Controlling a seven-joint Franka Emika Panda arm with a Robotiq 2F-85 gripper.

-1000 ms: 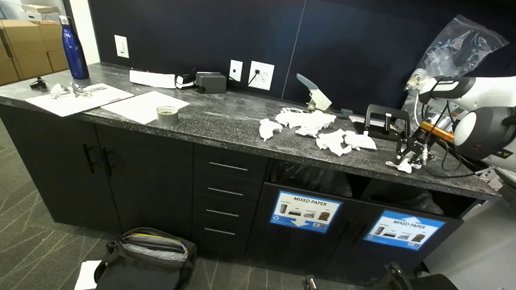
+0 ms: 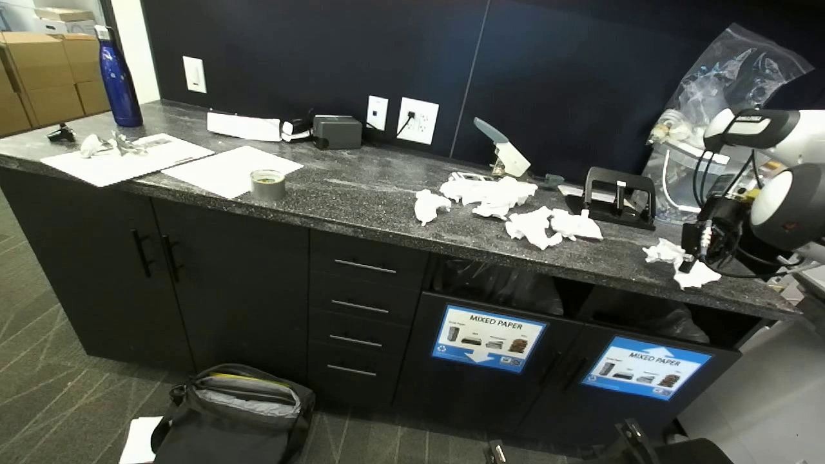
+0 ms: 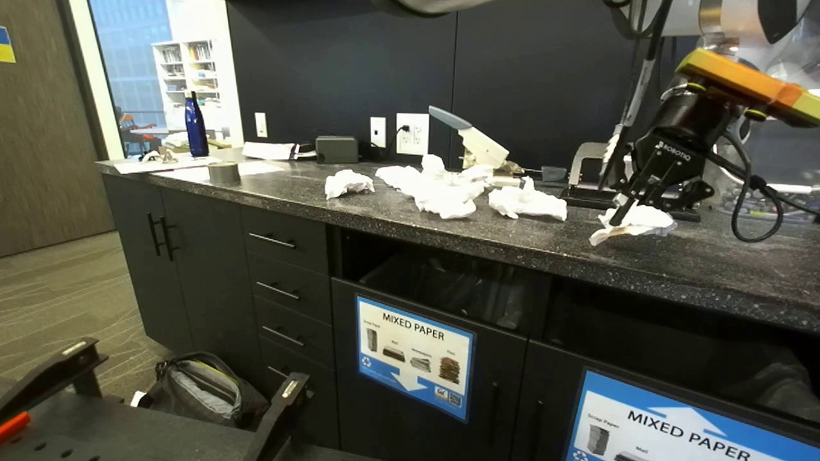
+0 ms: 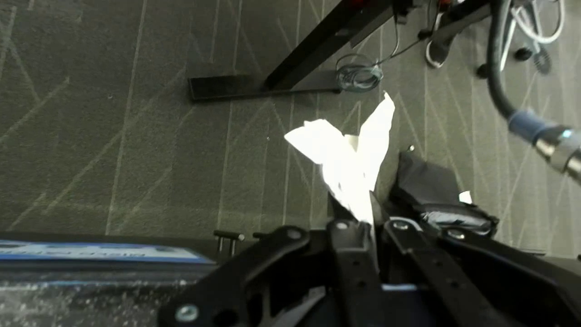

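My gripper [image 3: 617, 220] is at the right end of the counter, shut on a piece of crumpled white paper [image 3: 647, 222]. In the wrist view, the paper [image 4: 347, 163] sticks out from between the closed fingers, its far end spread into two flaps. In exterior view 1 the same paper [image 2: 698, 275] shows on both sides of the dark fingers, close to the front edge. Whether its underside touches the counter I cannot tell. Other crumpled white papers [image 2: 503, 194] lie in a loose group farther left, clear of the gripper.
Behind the papers stand a stapler [image 2: 510, 157] and a black hole punch [image 2: 619, 197]. A clear plastic bag [image 2: 715, 81] leans on the wall at right. Bins labelled mixed paper [image 2: 488, 339] sit below the counter [image 2: 363, 209]. A tape roll [image 2: 267, 185] is farther left.
In exterior view 1 my gripper has moved right along the counter and turned, and the crumpled paper has shifted right with it. The other papers have stayed put.
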